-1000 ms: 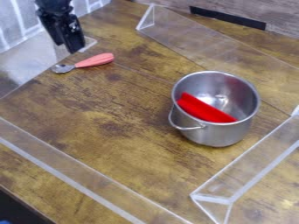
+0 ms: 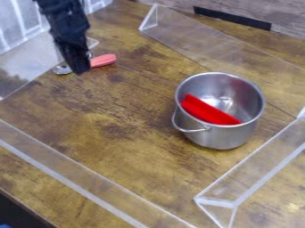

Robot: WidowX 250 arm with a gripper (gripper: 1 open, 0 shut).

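My gripper [image 2: 77, 62], dark and blurred, hangs at the upper left over a utensil with a pink handle [image 2: 103, 60] and a metal head lying on the wooden table, partly covering it. I see nothing between its fingers; it looks shut. A steel pot [image 2: 226, 136] with a red elongated object [image 2: 208, 110] inside stands on the right.
Clear plastic barriers border the wooden table [image 2: 113, 142] on the left, at the back right, along the near left and at the lower right. The middle of the table is bare.
My gripper has moved down and toward the viewer, now covering part of the pink-handled utensil. The pot and red object have not moved.
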